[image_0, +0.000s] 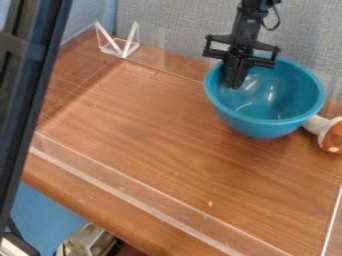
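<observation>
A large teal bowl (274, 105) sits on the wooden table at the back right. My black gripper (234, 76) reaches down at the bowl's left rear rim, its fingertips at or just inside the rim. It looks shut; whether any of the rim is between the fingers cannot be made out.
A white-and-orange object (329, 134) lies right of the bowl. A white wire-like stand (118, 42) is at the back left. The middle and left of the wooden table (134, 140) are clear. A dark frame runs along the left edge.
</observation>
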